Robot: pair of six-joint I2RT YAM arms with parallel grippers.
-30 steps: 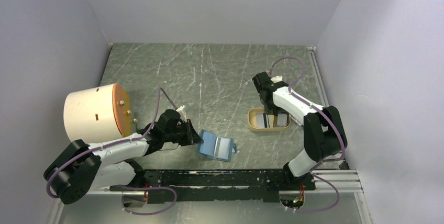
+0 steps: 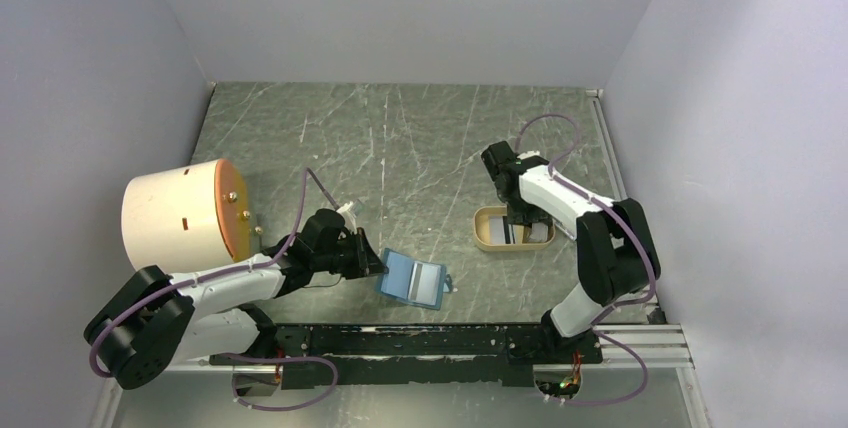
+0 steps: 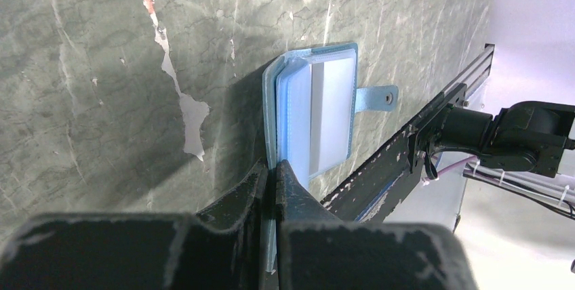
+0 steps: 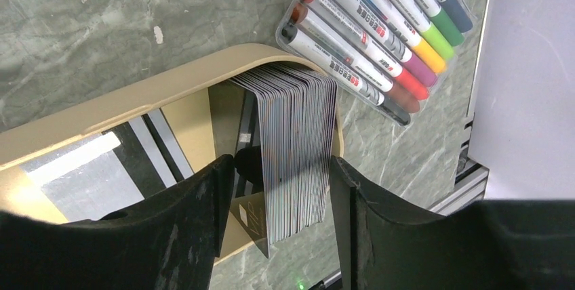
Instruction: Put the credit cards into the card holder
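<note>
The blue card holder (image 2: 425, 284) lies opened out on the table's front part, with clear sleeves (image 3: 333, 110) and a snap strap (image 3: 377, 98). My left gripper is shut on its raised blue edge. Inside the tan tray (image 4: 183, 73), a thick stack of cards (image 4: 295, 148) stands on edge at the right end. Over it, my right gripper is part open, one finger on either side of the stack. The right finger (image 4: 346, 198) is close to the stack; a gap separates the left finger (image 4: 210, 202) from it.
More grey and black cards (image 4: 88, 175) lie flat in the tray's left part. A case of coloured markers (image 4: 380, 36) sits just beyond the tray. A large cream cylinder (image 2: 175, 213) stands at the far left. The table's back and middle are clear.
The right gripper went slightly nearer over the tray. The left arm and the card holder have stayed still.
</note>
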